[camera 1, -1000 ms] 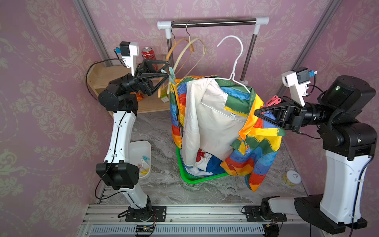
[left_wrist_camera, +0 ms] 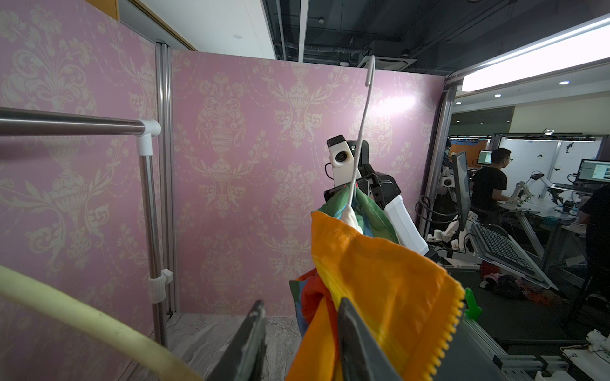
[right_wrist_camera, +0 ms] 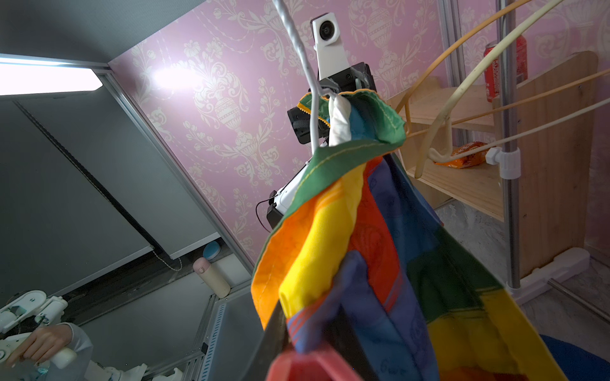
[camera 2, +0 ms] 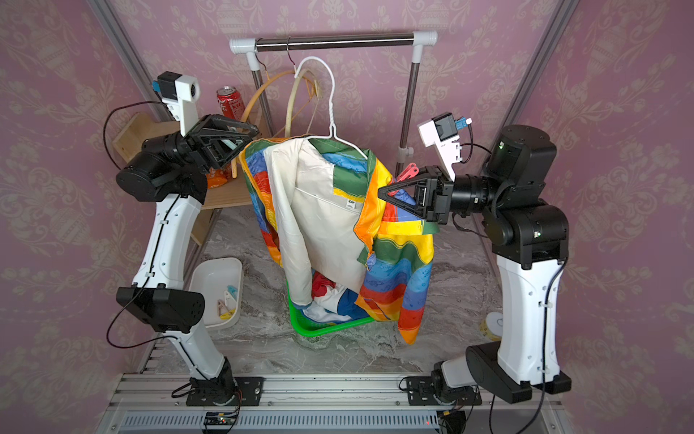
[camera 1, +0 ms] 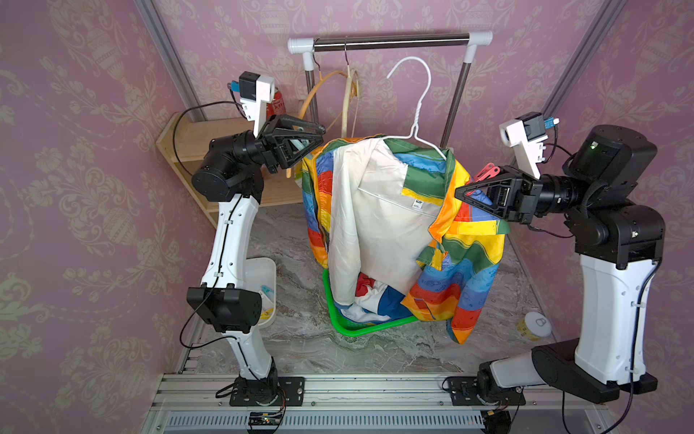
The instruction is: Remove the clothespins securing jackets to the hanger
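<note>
A rainbow-coloured jacket [camera 1: 473, 253] with a pale lining hangs spread on a white hanger [camera 1: 414, 108]. At its left shoulder, my left gripper [camera 1: 322, 133] is shut on the jacket's edge; a pale blue clothespin [camera 1: 298, 144] shows inside the fingers. In the left wrist view, orange cloth passes between the fingers, and no clothespin shows there. My right gripper [camera 1: 458, 192] is shut on the other shoulder's cloth. A pink clothespin [camera 1: 486, 172] stands up behind its fingers, blurred at the bottom of the right wrist view. How firmly either clothespin sits is hidden.
Behind stands a metal rack [camera 1: 394, 41] with wooden hangers [camera 2: 292, 101]. Beneath the jacket lies a green basket [camera 1: 351, 330] with clothes. At the left is a white tray [camera 2: 235, 271] holding several clothespins; a can [camera 2: 230, 103] stands on the wooden shelf [camera 1: 189, 144].
The left gripper has advanced right over the blue clothespin onto the jacket's edge, and its fingers have shut. The right gripper, jacket and white hanger have shifted slightly left and toward the back.
</note>
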